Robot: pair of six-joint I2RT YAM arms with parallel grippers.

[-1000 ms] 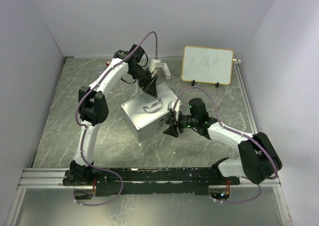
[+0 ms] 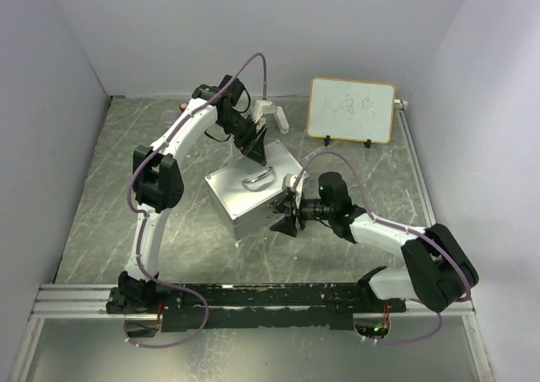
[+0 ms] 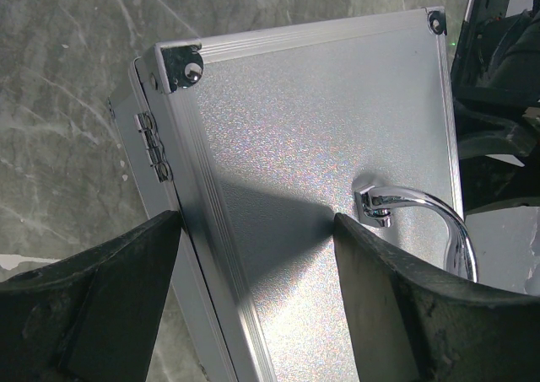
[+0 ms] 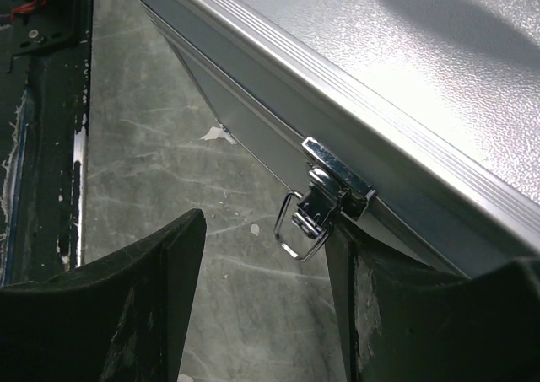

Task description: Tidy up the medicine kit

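A closed silver medicine case (image 2: 232, 182) stands turned at an angle mid-table, its curved chrome handle (image 2: 258, 180) on the lid. Over the lid's far side is my left gripper (image 2: 256, 152), fingers apart; in the left wrist view the lid and a hinge (image 3: 153, 146) show below and between its fingers. My right gripper (image 2: 287, 223) is at the near side wall, open. In the right wrist view, a metal latch (image 4: 325, 192) sticks out from that wall, its wire loop (image 4: 281, 237) in the gap, near the right-hand fingertip (image 4: 342, 239). Whether they touch, I cannot tell.
At the back right a framed whiteboard (image 2: 351, 110) stands on small feet. White items (image 2: 272, 114) lie behind the case, partly hidden by the left arm. A small red item (image 2: 183, 106) is at the back left. Table is otherwise clear at the front and left.
My right gripper has moved slightly left and toward the front, closer to the case's near wall and latch. The left arm and the case look unmoved.
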